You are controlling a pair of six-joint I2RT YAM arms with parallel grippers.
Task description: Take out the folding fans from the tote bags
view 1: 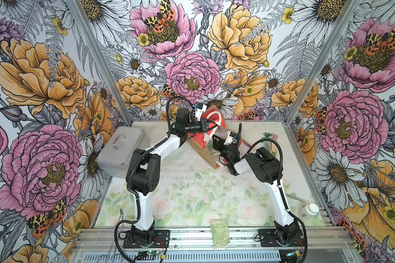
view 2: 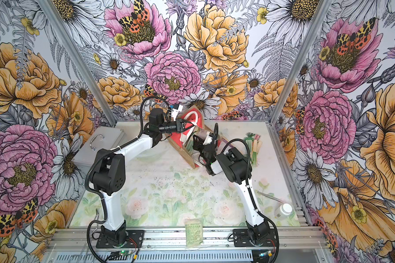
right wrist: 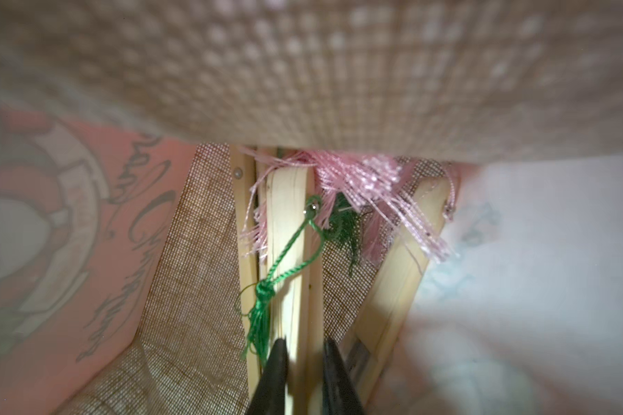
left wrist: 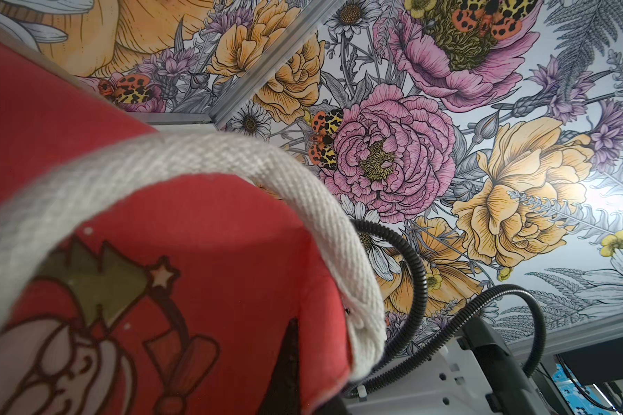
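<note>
At the back of the table a red tote bag (view 1: 200, 136) with a white rope handle (left wrist: 221, 153) leans over. My left gripper (view 1: 211, 126) is shut at the bag's rim; in the left wrist view the red fabric (left wrist: 325, 332) and handle cover most of the fingers. Inside the bag, my right gripper is shut on a wooden folding fan (right wrist: 290, 256) with a green tassel (right wrist: 259, 318). Another fan (right wrist: 401, 283) slants to its right, under a pink tassel (right wrist: 367, 183), and one more fan (right wrist: 244, 228) stands to its left.
Several fans with green tassels (view 2: 251, 142) lie on the table at right. A grey metal box (view 1: 122, 151) stands at left, a white bottle (view 1: 309, 211) at front right. At the front middle of the table (view 1: 197, 192) lies a small packet.
</note>
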